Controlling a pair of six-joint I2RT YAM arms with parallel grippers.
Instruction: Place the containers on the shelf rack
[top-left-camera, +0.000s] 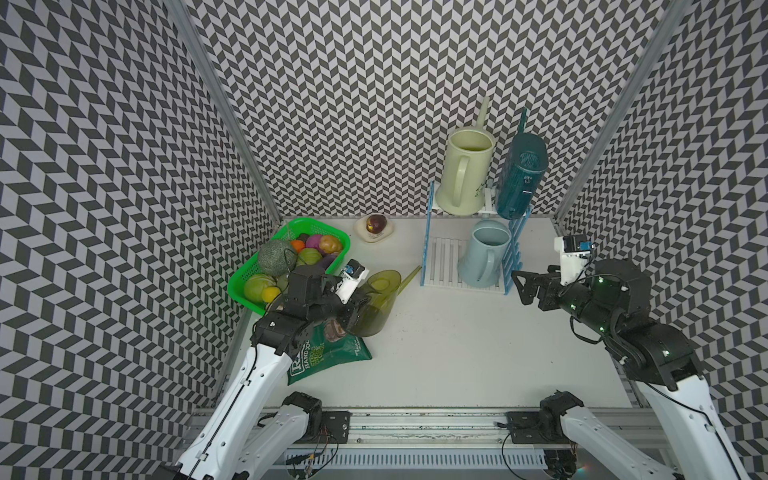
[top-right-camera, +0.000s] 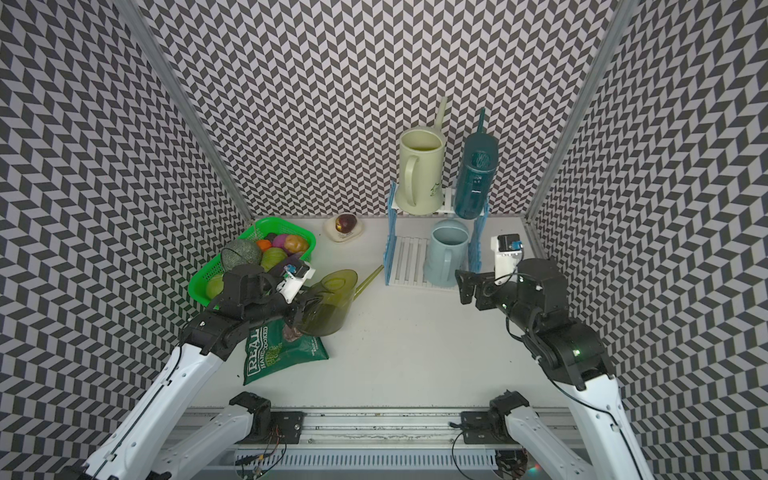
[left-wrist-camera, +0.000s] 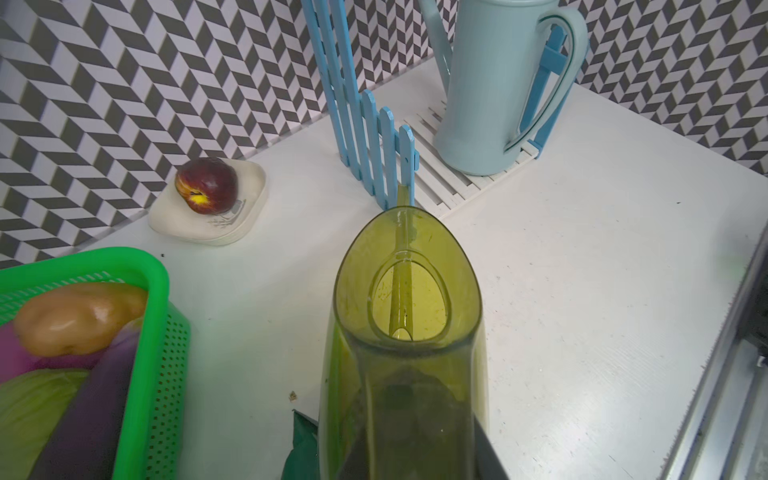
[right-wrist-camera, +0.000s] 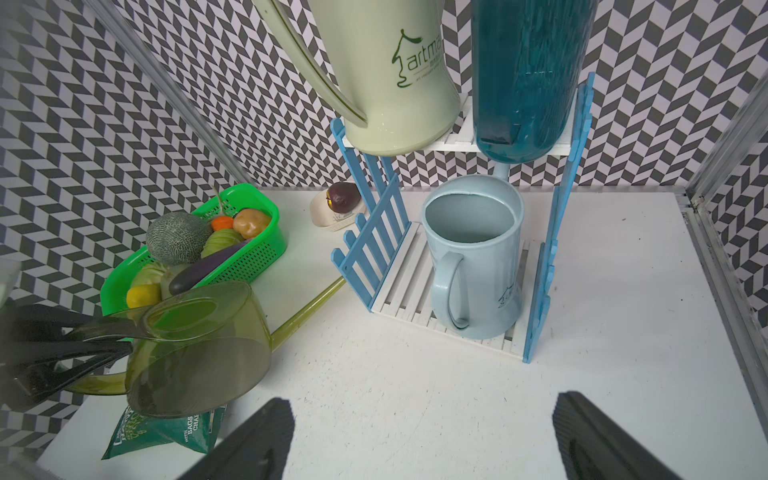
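An olive translucent watering can (top-left-camera: 376, 304) (top-right-camera: 328, 304) (left-wrist-camera: 408, 344) (right-wrist-camera: 200, 360) is held by my left gripper (top-left-camera: 352, 308), tilted, left of the two-tier rack, its long spout pointing toward the rack. A light blue can (top-left-camera: 481, 256) stands on the rack's lower shelf (top-left-camera: 441, 264), with slatted space to its left; a pale green can (top-left-camera: 464, 172) and a dark teal can (top-left-camera: 521, 172) are on the upper tier. My right gripper (top-left-camera: 528, 285) hangs open right of the rack's front, nothing between its fingers.
A green basket of produce (top-right-camera: 203, 284) is at the left, with a bag of chips (top-right-camera: 276, 360) in front of it. A peach in a dish (top-right-camera: 344, 225) sits at the back. The front centre of the table is clear.
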